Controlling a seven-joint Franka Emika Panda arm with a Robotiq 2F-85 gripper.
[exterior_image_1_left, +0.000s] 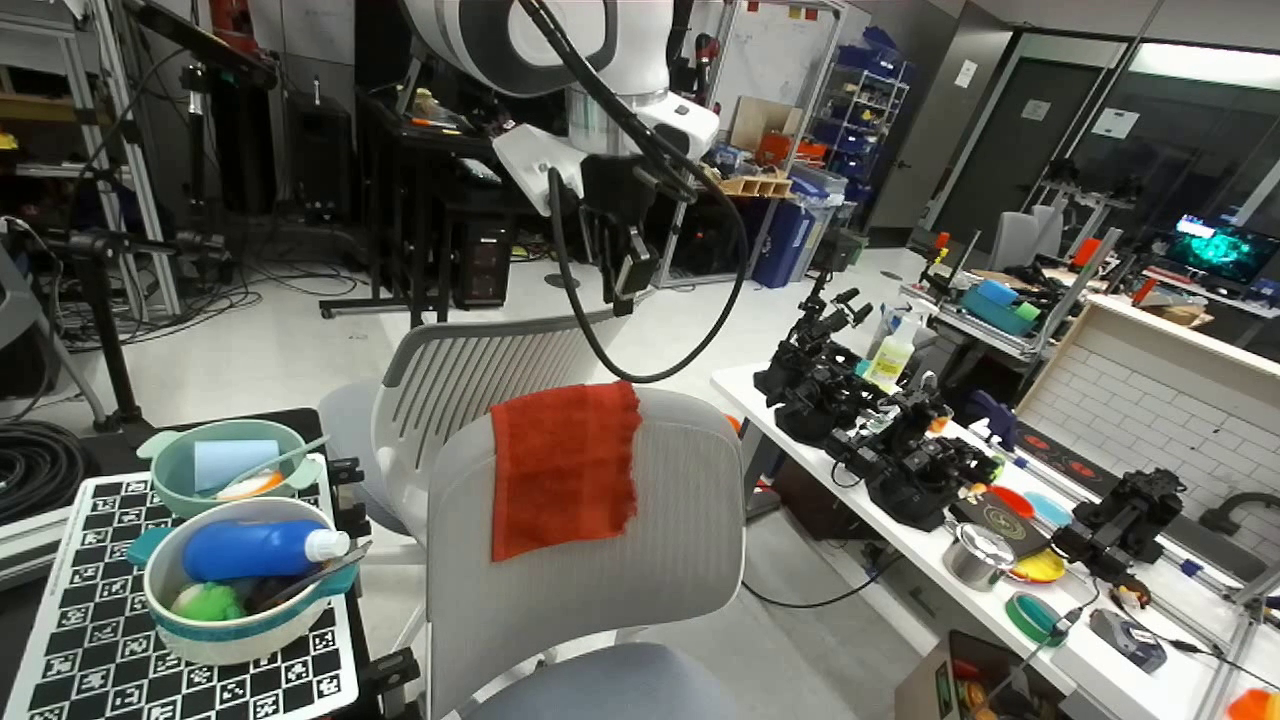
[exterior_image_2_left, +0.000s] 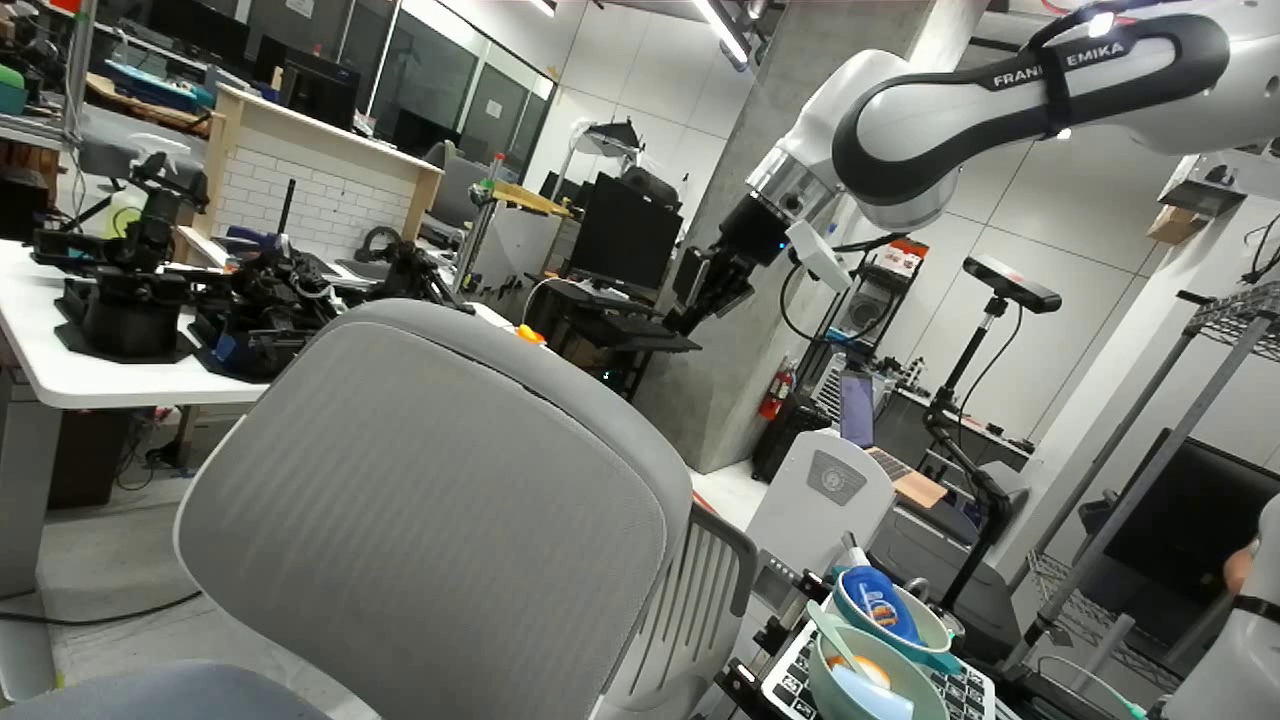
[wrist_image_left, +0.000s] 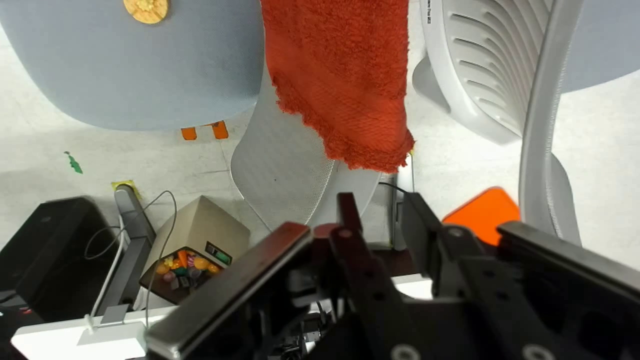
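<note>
A red towel is draped over the top of a grey chair back, hanging down its front in exterior view 1. My gripper hangs in the air above and behind that backrest, clear of the cloth. Seen from the wrist, the towel lies beyond the fingertips, its frayed edge toward them. A gap shows between the fingers, with nothing held, so my gripper is partly open. In exterior view 2 the gripper is up beyond the chair back, which hides the towel almost entirely.
A second grey chair stands right behind the first. To the left, a green bowl and a white pot with a blue bottle sit on a patterned board. A cluttered white table is at right.
</note>
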